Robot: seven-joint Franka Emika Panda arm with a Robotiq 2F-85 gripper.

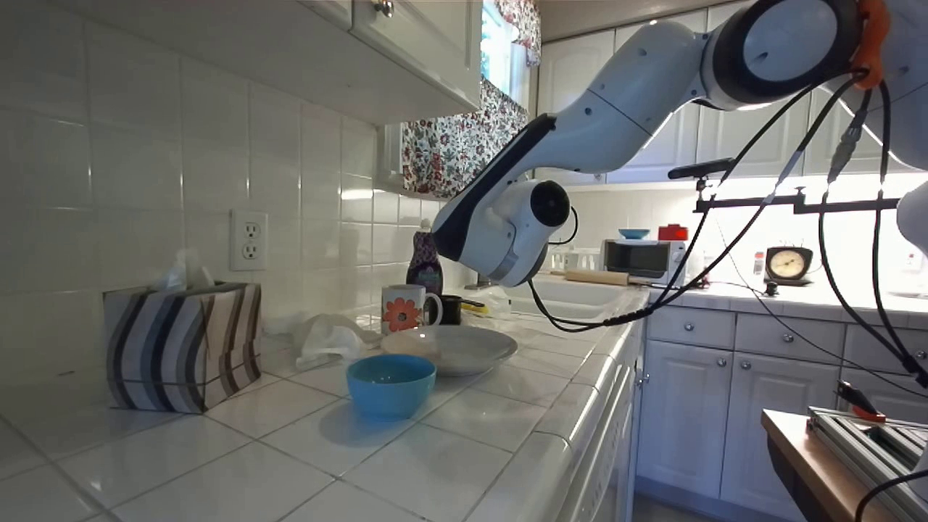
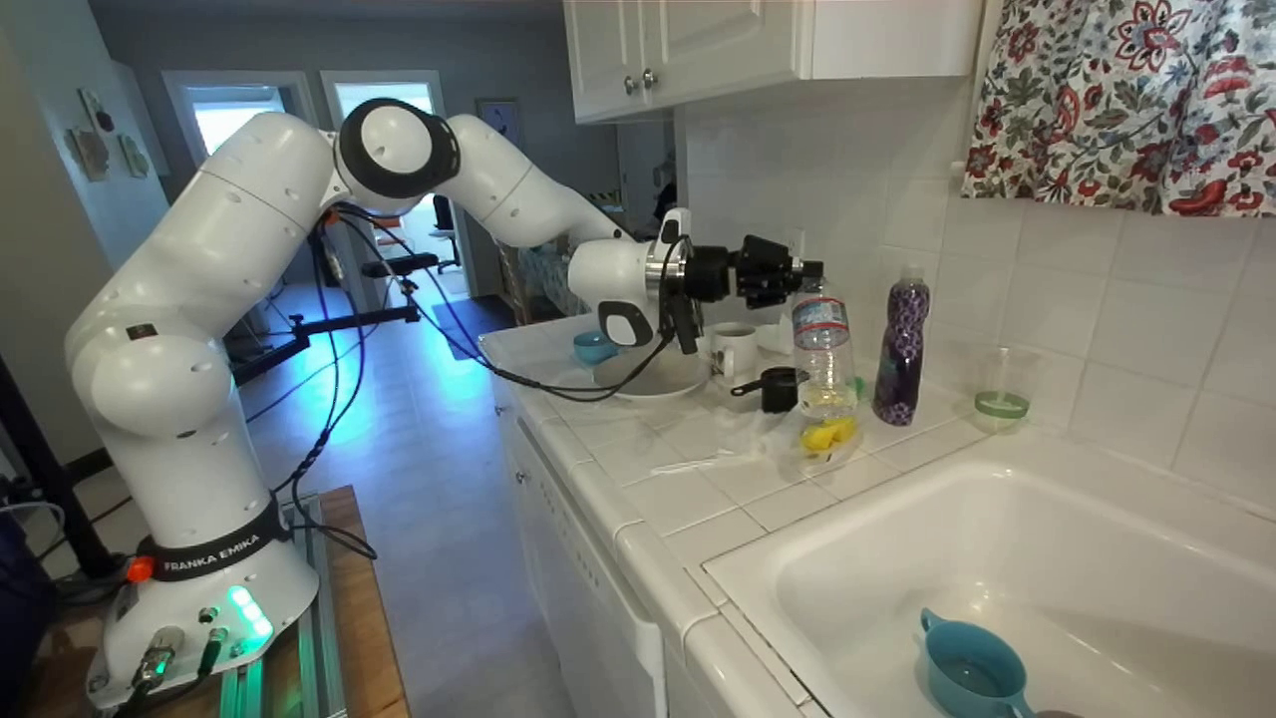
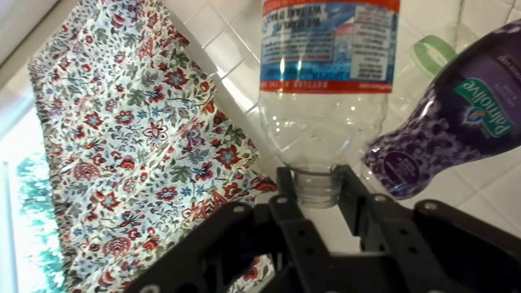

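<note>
A clear plastic bottle (image 2: 822, 365) with a red and blue label stands upright over the counter by the back wall. My gripper is shut on its neck, one black finger on each side. From the other side, the gripper (image 2: 810, 273) reaches in level at the bottle's top. Whether the bottle's base touches the counter is hard to tell; something yellow (image 2: 828, 435) shows at its foot. In exterior view 1 the robot's wrist hides both the gripper and the bottle.
Close beside the bottle stands a purple soap bottle (image 2: 903, 347). A black cup (image 2: 780, 389), a flowered mug (image 1: 402, 309), a plate (image 1: 474, 348) and a blue bowl (image 1: 391, 387) sit along the counter. The sink (image 2: 861, 562) holds a blue cup (image 2: 975, 664). Counter front is clear.
</note>
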